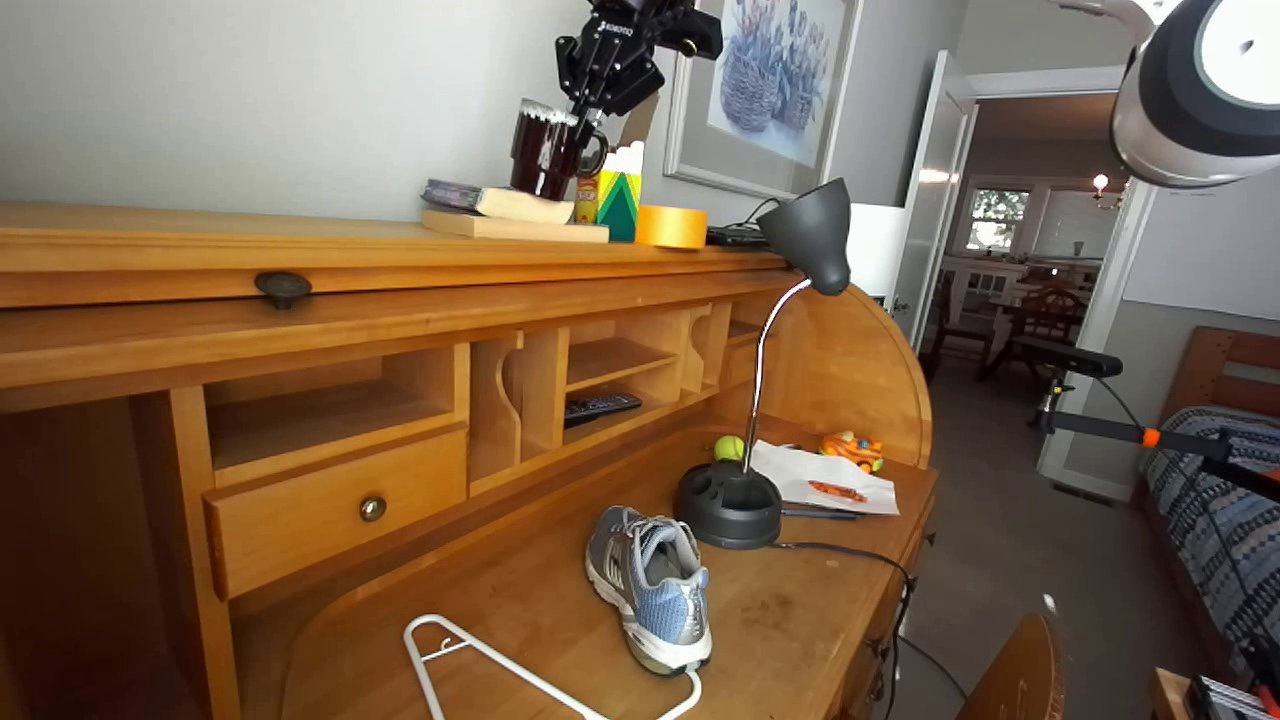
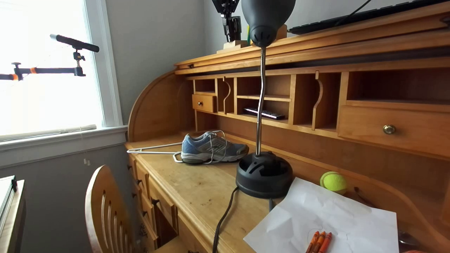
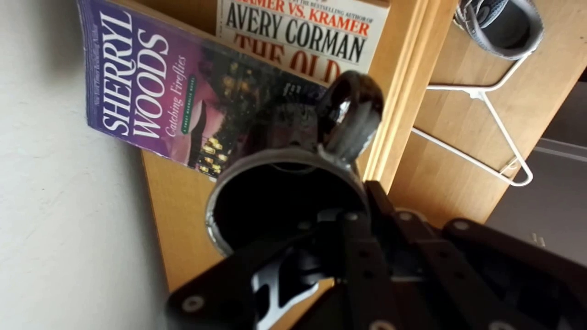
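Note:
A dark brown mug (image 1: 546, 152) is tilted slightly at the books on top of the desk, its base at the upper book's cover. My gripper is shut on the mug's rim, one finger inside the dark mouth and one outside. In the wrist view, the mug's handle (image 3: 352, 118) points toward the desk's front. The purple paperback (image 3: 165, 82) lies under and beside the mug, overlapping a second, cream-covered book (image 3: 297, 35). Whether the mug's base fully rests on the cover cannot be told.
A crayon box (image 1: 620, 198) and an orange tape roll (image 1: 671, 227) stand just right of the books. The wall is close behind. Below are a lamp (image 1: 728, 504), a shoe (image 1: 654, 588) and a white hanger (image 1: 510, 664). The left part of the desk's upper ledge is clear.

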